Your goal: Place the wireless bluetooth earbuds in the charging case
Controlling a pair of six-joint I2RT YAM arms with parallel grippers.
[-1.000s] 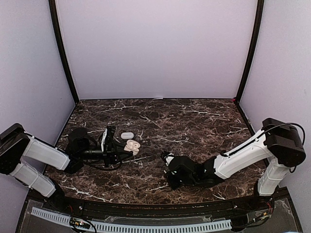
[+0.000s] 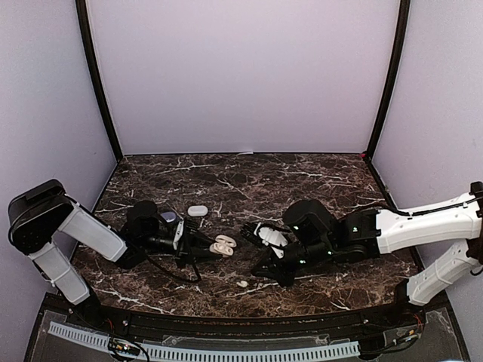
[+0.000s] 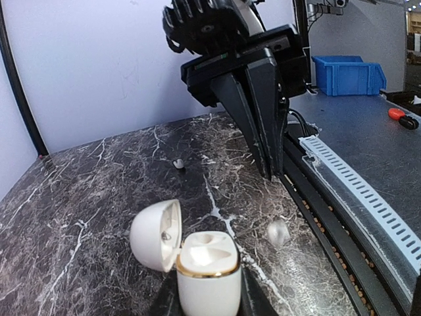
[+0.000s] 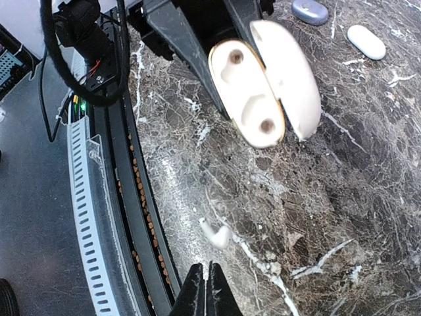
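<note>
The white charging case (image 2: 223, 246) is held up with its lid open, my left gripper shut on its lower body. Both of its slots (image 4: 247, 92) look empty in the right wrist view. My right gripper is shut, with nothing visible between its fingertips. Apart from those tips is a white earbud, blurred; the same earbud (image 3: 277, 232) is blurred in the left wrist view, and I cannot tell whether it rests on the table. A second small earbud (image 3: 178, 163) lies farther off on the marble.
A closed white case (image 2: 198, 211) and a blue-grey case (image 4: 310, 11) lie on the table beyond the left gripper. A perforated white rail (image 2: 241, 352) runs along the front edge. The back and middle of the marble table are clear.
My left gripper has moved slightly right and toward the front with the case. The right gripper has shifted and turned. An earbud now shows at its front left, where the top view since about a second ago shows none. My right gripper closed its fingers a moment ago but missed this white earbud, and they shut on nothing.
</note>
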